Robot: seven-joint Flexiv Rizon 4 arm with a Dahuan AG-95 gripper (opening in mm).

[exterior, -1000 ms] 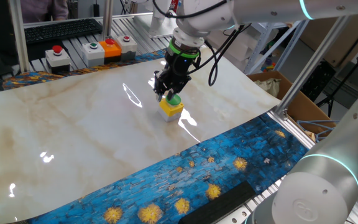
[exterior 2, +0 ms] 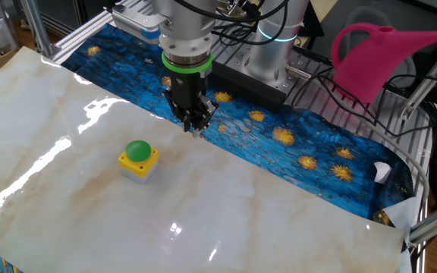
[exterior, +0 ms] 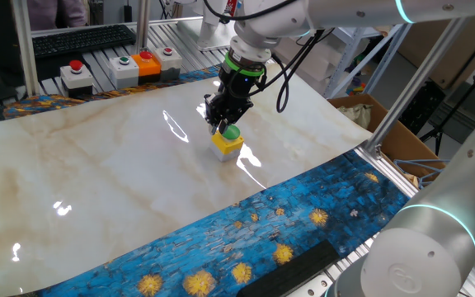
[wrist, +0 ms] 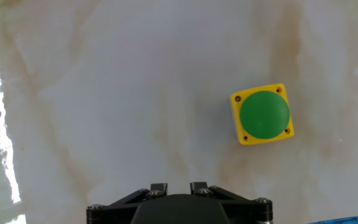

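Observation:
A yellow and light grey box with a round green push button (wrist: pixel 265 115) stands upright on the marbled sheet, right of centre in the wrist view. In exterior view 2 the same green button (exterior 2: pixel 138 151) shows clear of the arm. My gripper points down above the sheet, off to one side of the box and apart from it. Its two black fingertips (wrist: pixel 159 187) have a narrow gap between them, with nothing in it. From exterior view 1 the gripper (exterior: pixel 218 129) overlaps the back edge of the button box.
Several button boxes, one an orange box (exterior: pixel 146 67), line the far edge near a keyboard (exterior: pixel 81 40). A pink watering can (exterior 2: pixel 381 64) stands beside the arm's base. The glossy marbled sheet (exterior 2: pixel 226 220) is otherwise clear.
My fingertips look slightly closer together than a second ago, and the arm has barely shifted. The button box stays in place.

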